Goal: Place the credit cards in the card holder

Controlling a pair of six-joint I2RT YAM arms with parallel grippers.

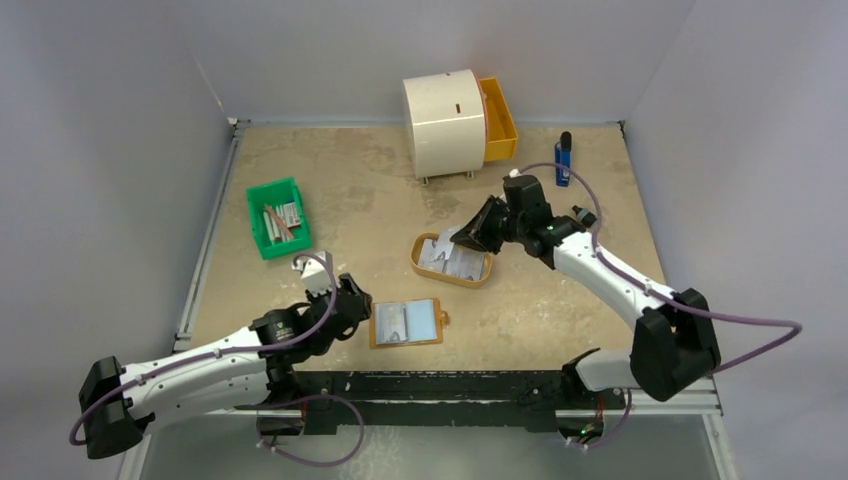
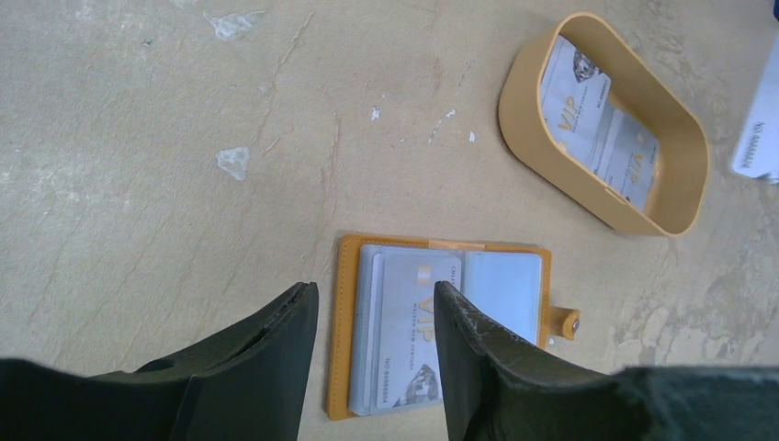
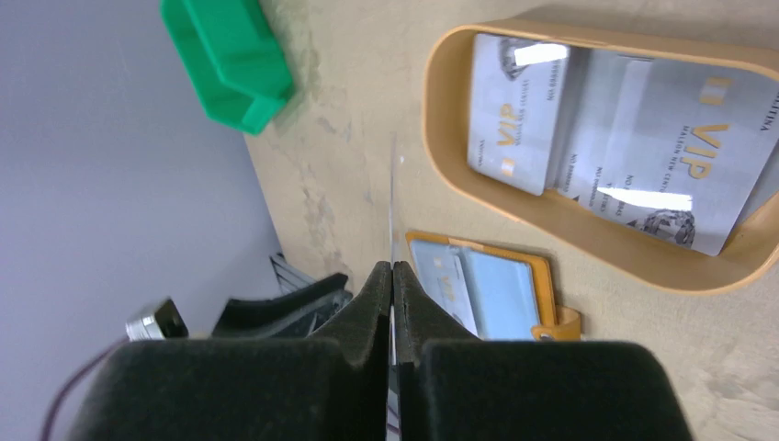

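An oval tan box (image 2: 675, 216) holds several silver VIP cards (image 3: 671, 156). My right gripper is shut above the box, a thin card-like sliver seen edge-on at its tips in the right wrist view; in the top view a pale card (image 1: 450, 236) shows just under it. Front centre, the orange card wallet (image 2: 344, 326) contains a VIP card (image 2: 413, 322) beside a light blue panel. My left gripper stands open above the card wallet's near left, nothing between its fingers.
A green bin (image 1: 258, 228) with small items stands at left. A white cylinder (image 1: 443, 125) with a yellow tray (image 1: 500, 145) is at the back. A blue object with a black end lies back right. The table between box and wallet is clear.
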